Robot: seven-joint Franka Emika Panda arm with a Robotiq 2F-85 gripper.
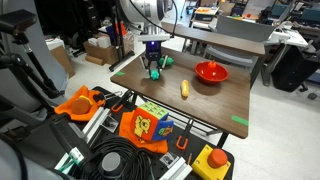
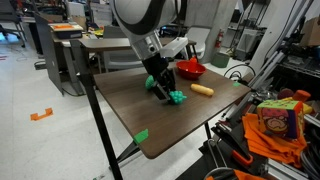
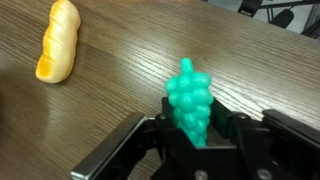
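Note:
A teal-green toy (image 3: pixel 189 100) with a knobbed top sits between the fingers of my gripper, which is shut on it in the wrist view. In exterior view 1 the same toy (image 1: pixel 154 73) shows under my gripper (image 1: pixel 152 67), low over the table's left part. Exterior view 2 has the toy (image 2: pixel 176 97) at or just above the wood; whether it touches cannot be told. A yellow, bread-like piece (image 3: pixel 60 40) lies apart from the gripper at upper left in the wrist view.
On the brown table (image 1: pixel 215 105), a red bowl (image 1: pixel 211 71) stands toward the back. Something green (image 1: pixel 166 60) lies behind the gripper. The table's front right is mostly clear. Orange cloths and cables lie off the table's front edge.

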